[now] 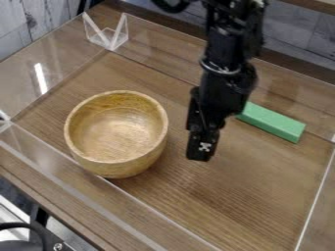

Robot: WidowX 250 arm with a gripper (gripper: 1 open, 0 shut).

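Note:
My black gripper (199, 137) hangs low over the middle of the wooden surface, just right of a round yellow-tan bowl (116, 135) and left of a green rectangular block (268, 122). Its fingers point down with nothing visible held between them, though dark parts make their exact spread hard to see.
A small clear plastic V-shaped piece (108, 29) stands at the back left. The wooden surface (210, 206) is clear in front and to the right, with raised edges at the back and sides. Dark cables lie at the lower left corner.

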